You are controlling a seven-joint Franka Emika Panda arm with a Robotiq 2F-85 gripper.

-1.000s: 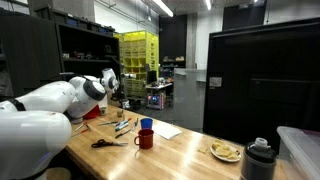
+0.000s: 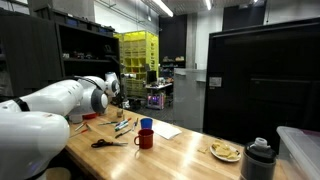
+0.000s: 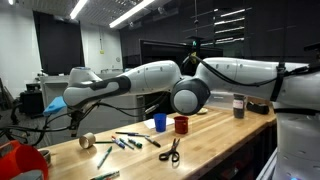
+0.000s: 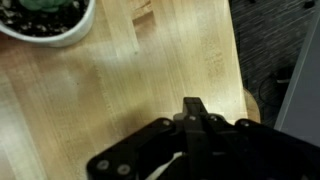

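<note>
My gripper is shut, with nothing showing between its fingers. In the wrist view it hangs over bare wooden tabletop near the table's edge, and a white pot (image 4: pixel 72 34) with dark soil and a green plant stands apart from it at the upper left. Exterior view 2 shows the arm stretched to the far left end of the table, its black wrist end pointing down. A red mug (image 2: pixel 145 138) and a blue cup (image 2: pixel 147 123) stand mid-table, well away from the gripper. Scissors (image 3: pixel 170 152) lie near the front edge.
Several pens and tools (image 3: pixel 104 158) lie scattered on the left. A small pale cylinder (image 3: pixel 87 141) lies beside them. Farther right are a plate of food (image 2: pixel 225 152), a dark canister (image 2: pixel 258 160) and a white paper (image 2: pixel 166 130). Between mug and plate the tabletop is clear.
The forearm has come down a little and the white wrist sits slightly lower than before. Objects on the table look unmoved.
</note>
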